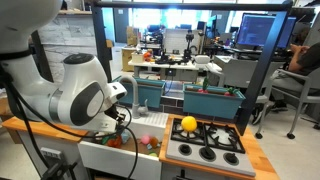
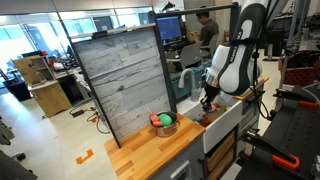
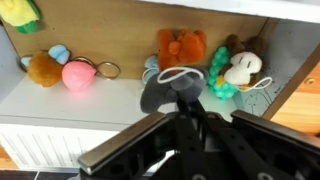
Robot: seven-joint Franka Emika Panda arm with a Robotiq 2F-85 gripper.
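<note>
In the wrist view my gripper is shut on a small dark grey item [image 3: 160,95], with a thin white loop [image 3: 180,73] showing beside its tip. What the item is, I cannot tell. Below it lies an open white drawer [image 3: 90,108] with small plush toys along its far side. They include an orange bear [image 3: 182,48], a pink ball [image 3: 78,75], an orange and blue toy [image 3: 43,68] and a brown and white toy [image 3: 242,66]. In exterior view 1 the arm [image 1: 85,95] hangs over the drawer front [image 1: 115,160].
A stove top [image 1: 208,140] with a yellow ball [image 1: 189,123] stands right of the drawer. Behind are a faucet [image 1: 133,92] and blue bins [image 1: 212,104]. A pot of colourful things [image 2: 165,122] sits on the wooden counter [image 2: 128,160].
</note>
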